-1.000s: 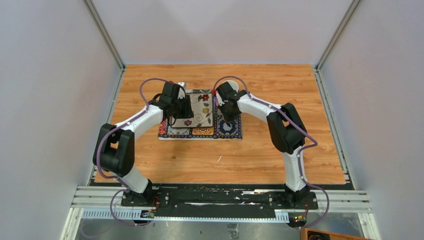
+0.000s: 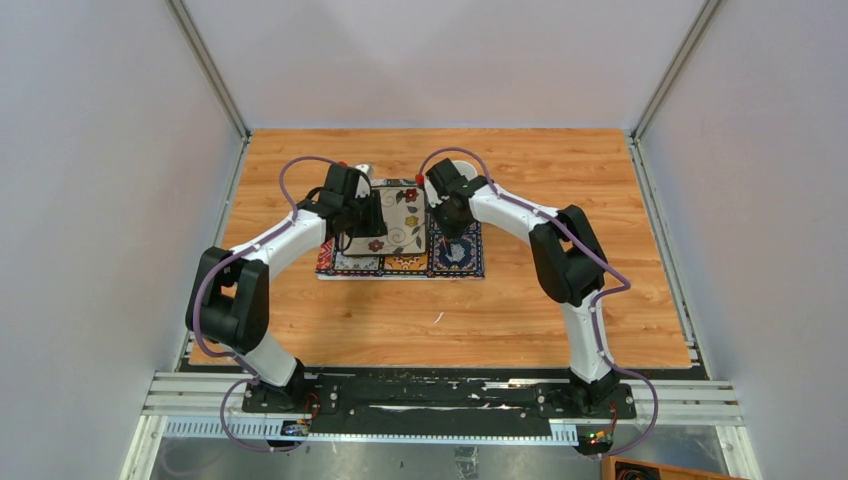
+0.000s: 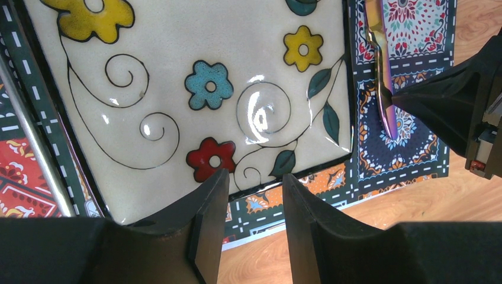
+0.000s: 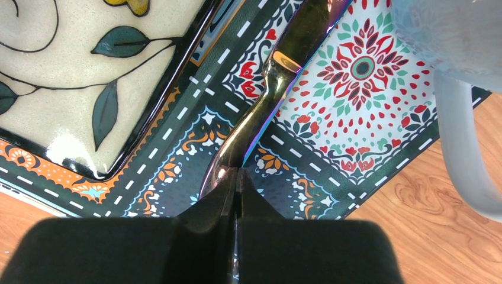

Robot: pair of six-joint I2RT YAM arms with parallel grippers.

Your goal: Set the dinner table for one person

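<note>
A square cream plate [image 2: 405,240] with flowers lies on the patterned placemat [image 2: 457,262]. To its right, in the right wrist view, is a shiny knife [image 4: 260,106], lying lengthwise beside the plate's edge. My right gripper is shut, its tips down against the knife's lower part; nothing clearly shows between them. My left gripper is open and empty above the plate's near edge. Along the plate's left side, a slim silver utensil handle [image 3: 36,142] lies on the mat; its ends are out of view.
A white mug [image 4: 465,142] stands by the mat's far right corner, its handle close to my right gripper's side. Bare wood [image 2: 560,340] stretches across the front and right. A small white scrap [image 2: 438,317] lies in front.
My right gripper has shifted slightly to the left, toward the plate. The left arm, the plate and the mat look unmoved.
</note>
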